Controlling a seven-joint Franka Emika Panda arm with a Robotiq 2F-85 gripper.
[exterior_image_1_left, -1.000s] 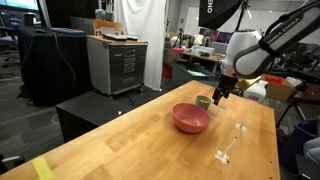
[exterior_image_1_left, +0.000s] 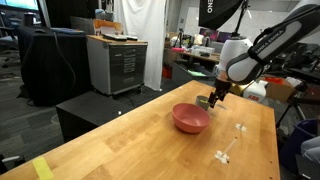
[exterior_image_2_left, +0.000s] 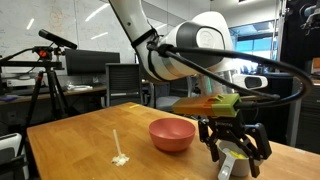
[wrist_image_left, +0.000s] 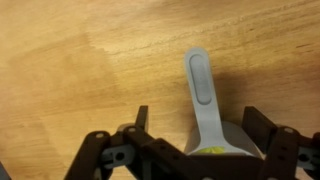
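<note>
In the wrist view, a grey handle (wrist_image_left: 202, 85) with a slot rises between my spread fingers from a light cup (wrist_image_left: 232, 138) with something yellow inside. My gripper is open, one finger to each side of the handle, with gaps showing. In exterior view 2, the pale cup (exterior_image_2_left: 241, 166) stands on the table under my gripper (exterior_image_2_left: 234, 156), its handle facing that camera. Exterior view 1 shows my gripper (exterior_image_1_left: 217, 98) at the cup (exterior_image_1_left: 203, 101), close above the table.
A red bowl (exterior_image_1_left: 190, 119) stands close to the cup. A thin white utensil (exterior_image_2_left: 117, 147) is on the table away from it. The near left part of the wooden table (exterior_image_1_left: 105, 148) is clear.
My gripper has come lower and a little to the left in exterior view 1, closer to the cup. The bowl and utensil have stayed put.
</note>
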